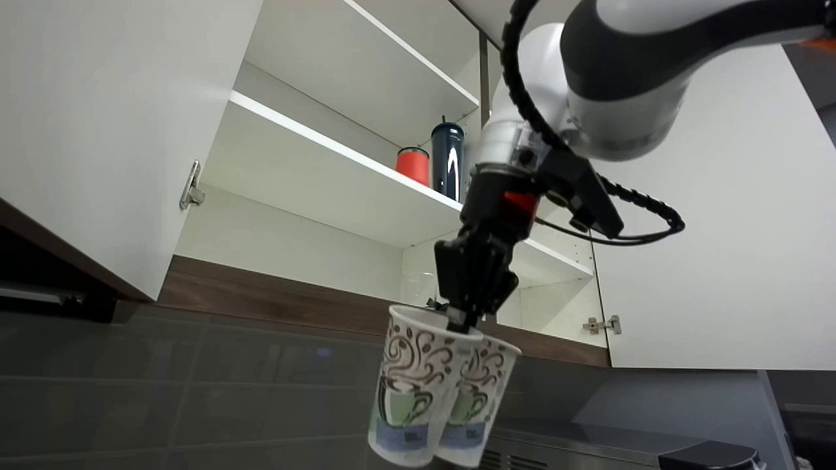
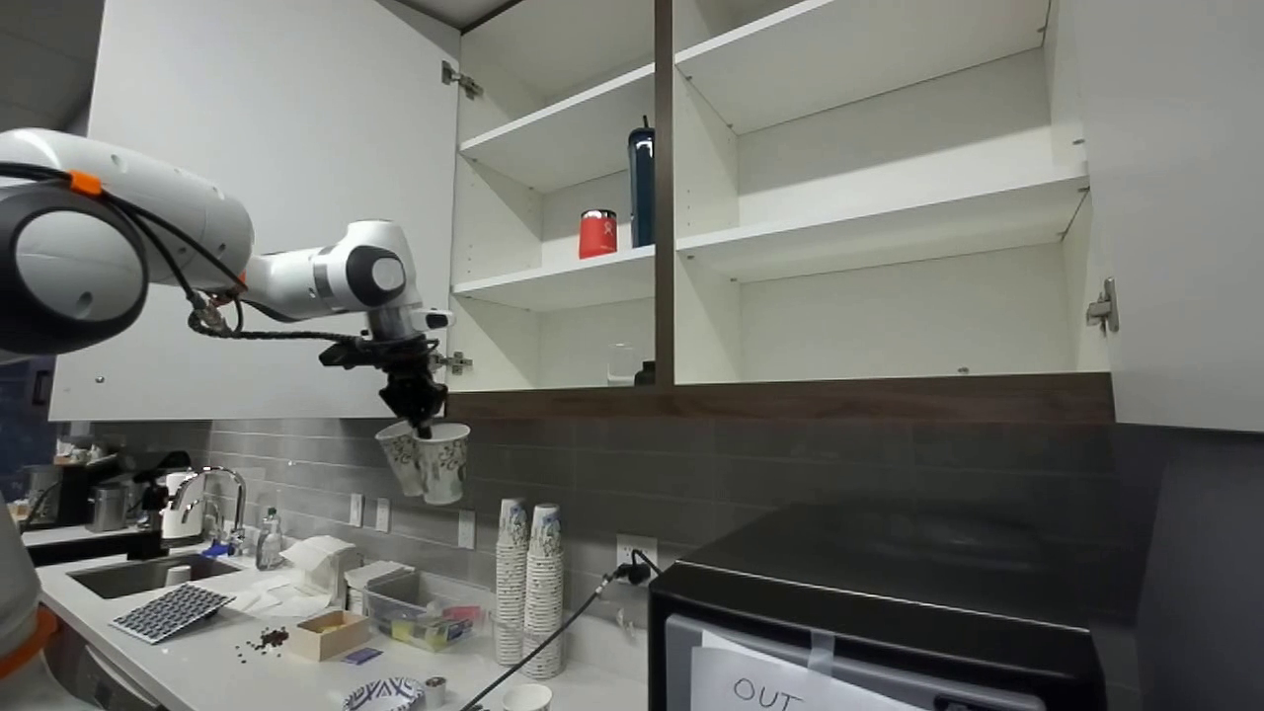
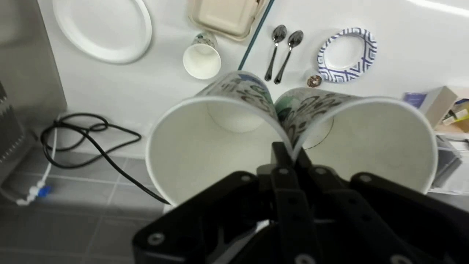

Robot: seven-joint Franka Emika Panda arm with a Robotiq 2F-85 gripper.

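Two patterned paper cups hang side by side from my gripper, which is shut on their rims where they meet. In the wrist view the left cup (image 3: 200, 145) and the right cup (image 3: 378, 136) gape toward the camera, both empty. From exterior view 1, the nearer cup (image 1: 415, 384) overlaps the farther cup (image 1: 479, 399), and both tilt a little. Exterior view 2 has the gripper (image 2: 423, 429) below the cabinet's bottom edge, left of its open compartments, with the cups in the air above the counter.
An open cabinet holds a red tumbler (image 2: 597, 233) and a dark blue bottle (image 2: 641, 188) on its middle shelf; the right-hand shelves are bare. Tall cup stacks (image 2: 544, 592) stand on the counter beside the microwave (image 2: 877, 581). Below lie a white plate (image 3: 103, 26), spoons (image 3: 283, 52) and a bowl (image 3: 369, 46).
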